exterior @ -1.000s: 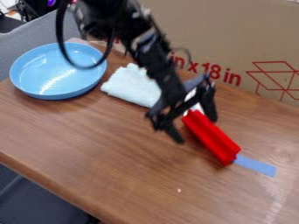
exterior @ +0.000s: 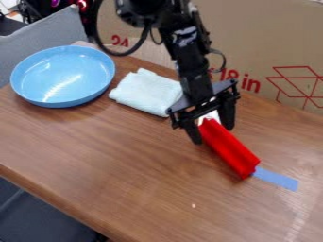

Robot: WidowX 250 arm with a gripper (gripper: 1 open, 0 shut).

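Note:
My black arm reaches down from the top centre, and its gripper (exterior: 209, 126) is at the upper end of a red cylindrical object (exterior: 231, 150), its fingers around that end. Whether they grip it cannot be told. The red object lies slanted on the wooden table, a white part at its upper end and a flat light-blue piece (exterior: 275, 178) at its lower end.
A blue plate (exterior: 60, 74) sits at the upper left, beside a folded pale cloth (exterior: 145, 93). A cardboard box (exterior: 271, 52) stands along the back. The table's front-left edge drops away; the wooden surface (exterior: 139, 175) in the foreground is clear.
The gripper has moved slightly right at the upper end of the red object, and its fingers appear closer together. The other things look unmoved.

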